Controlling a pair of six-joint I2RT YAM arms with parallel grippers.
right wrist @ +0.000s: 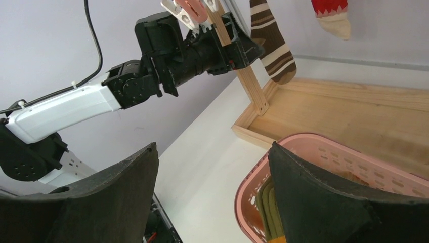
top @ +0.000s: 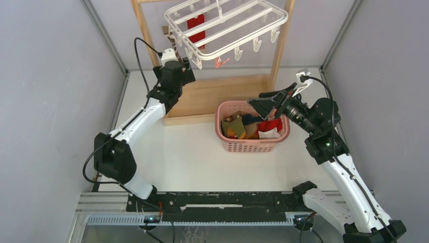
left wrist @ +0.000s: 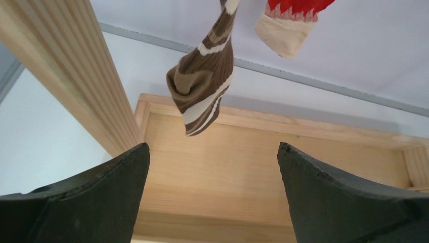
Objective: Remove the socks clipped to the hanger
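A brown striped sock (left wrist: 205, 81) dangles at the rack's left side, its toe hanging free just beyond my left gripper. That gripper's fingers are spread wide with nothing between them. Deeper under the white hanger (top: 222, 20) hangs a red sock (top: 196, 30) with a pale toe, which also shows at the top of the left wrist view. My right gripper is parted and empty above the basket's right side. Inside the pink basket (top: 248, 147) lie several socks, including a green one (top: 233, 127) and a red one (top: 271, 125).
The wooden stand's left post (left wrist: 76, 71) rises close to my left gripper. Below the hanger lies the shallow wooden base (top: 202, 96). Empty clips (top: 238, 53) line the hanger's front edge, one of them red (top: 220, 62). White tabletop around the basket is clear.
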